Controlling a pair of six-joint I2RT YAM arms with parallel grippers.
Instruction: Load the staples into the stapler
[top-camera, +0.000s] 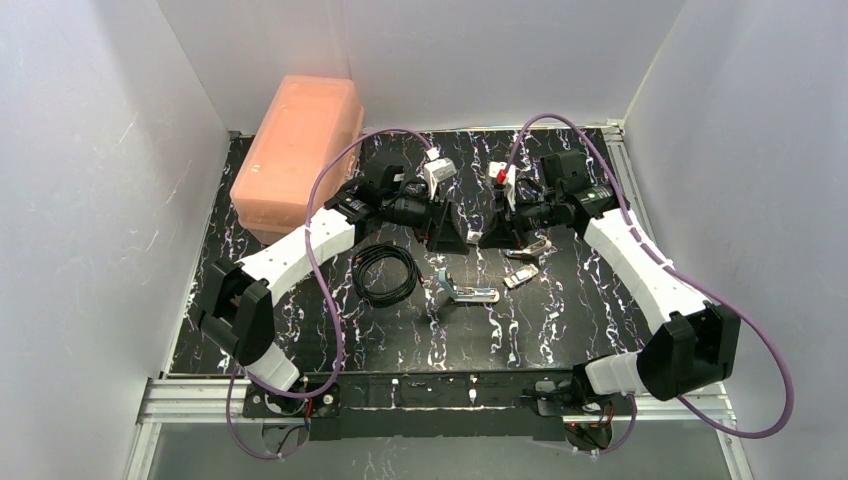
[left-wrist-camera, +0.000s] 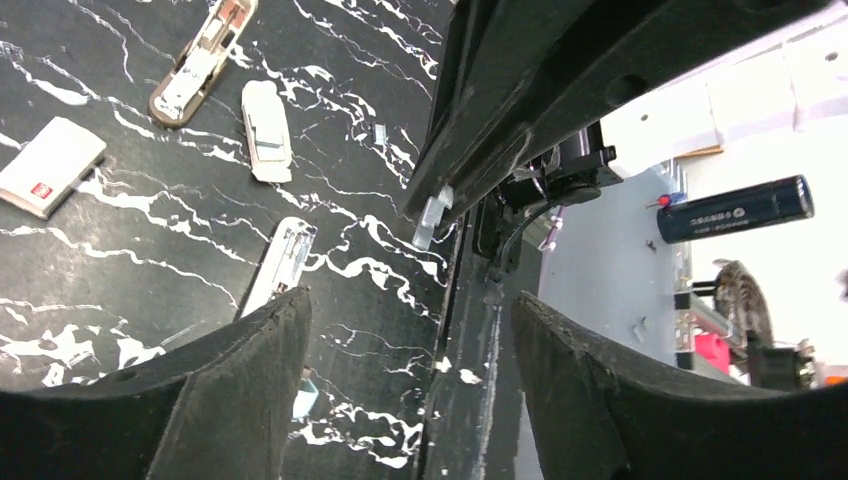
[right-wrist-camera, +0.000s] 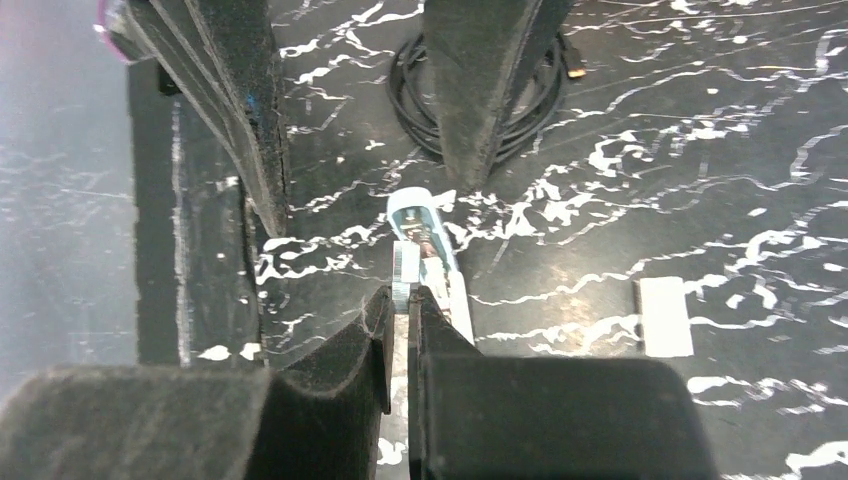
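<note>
A short silvery staple strip (right-wrist-camera: 405, 262) juts from the tips of my right gripper (top-camera: 483, 241), which is shut on it. In the left wrist view the strip (left-wrist-camera: 428, 224) shows at the right fingertips, beyond my left gripper. That left gripper stands open, its fingers (right-wrist-camera: 468, 150) apart with nothing between them, close to the strip but clear of it. Below both grippers an opened stapler (top-camera: 472, 294) lies on the dark marbled table, its long tray (left-wrist-camera: 284, 258) exposed and its light-blue end (right-wrist-camera: 410, 200) toward the cable side.
A white stapler-like piece (left-wrist-camera: 266, 135) and a brown-edged one (left-wrist-camera: 203, 65) lie near the stapler. A small white box (left-wrist-camera: 52, 165) with a red mark and a tiny metallic piece (left-wrist-camera: 380, 134) also rest on the table. Coiled black cable (top-camera: 386, 275) lies left; the front table is clear.
</note>
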